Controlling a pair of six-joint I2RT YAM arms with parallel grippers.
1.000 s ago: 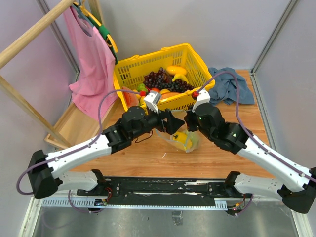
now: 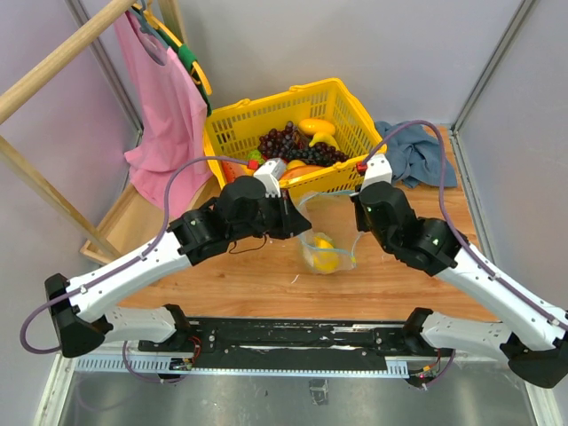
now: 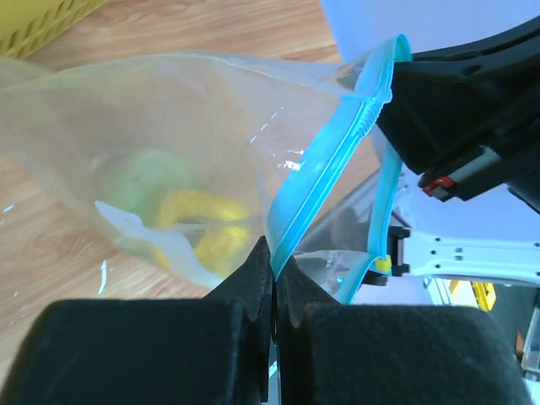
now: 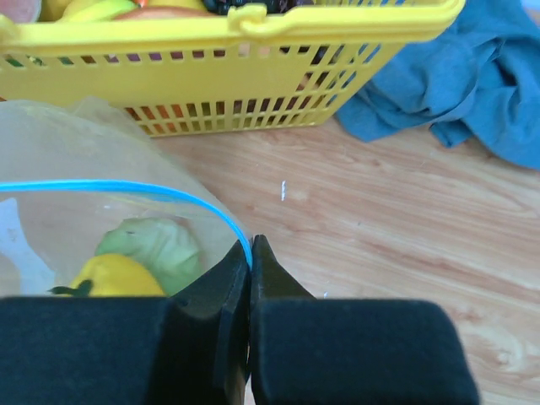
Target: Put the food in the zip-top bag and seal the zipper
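Observation:
A clear zip top bag (image 2: 330, 232) with a light-blue zipper rim stands open between my grippers, holding yellow food (image 4: 118, 278) and a green item (image 4: 152, 249). My left gripper is shut on one edge of the bag's rim, which runs up from its fingertips. My right gripper is shut on the opposite edge, the blue zipper line ending at its tips. The bag's mouth is spread between them.
A yellow basket (image 2: 248, 115) of fruit sits behind the bag. A blue cloth (image 2: 413, 155) lies at back right. A pink garment (image 2: 169, 133) hangs on a wooden rack at left. Bare wood lies right of the bag.
My left gripper has moved onto the bag's rim and shut on it. The right gripper has shifted slightly right, and the bag's mouth looks wider.

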